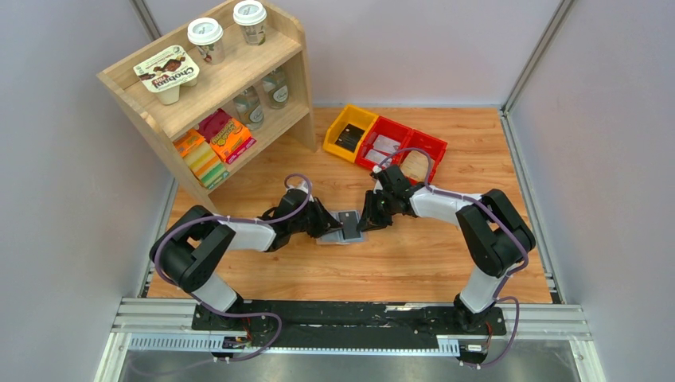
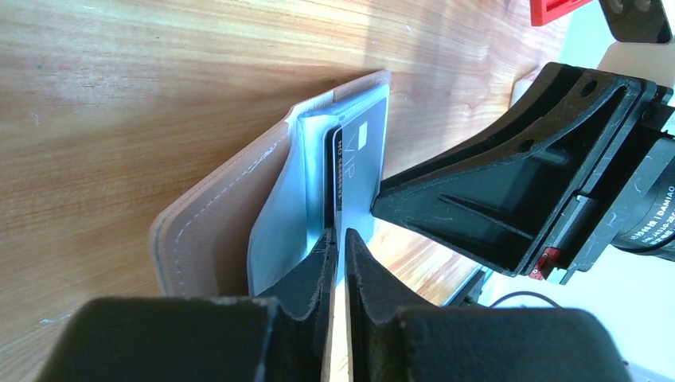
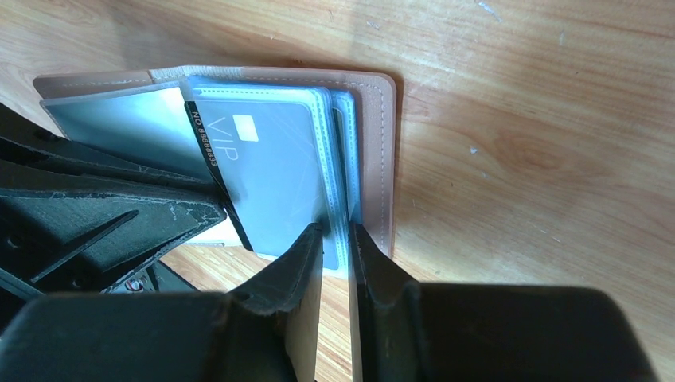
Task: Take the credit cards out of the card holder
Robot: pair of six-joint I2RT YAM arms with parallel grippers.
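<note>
The card holder lies open on the wood between my grippers, pinkish-grey cover with blue sleeves, a card marked VIP inside. In the left wrist view my left gripper has its fingertips close together at the card's dark-striped edge; whether the card is between them is unclear. My right gripper is at the holder's blue edge on the other side, fingertips a narrow gap apart; whether they grip the edge cannot be told.
Yellow and red bins stand at the back. A wooden shelf with cups, jars and boxes is at back left. The front of the table is clear.
</note>
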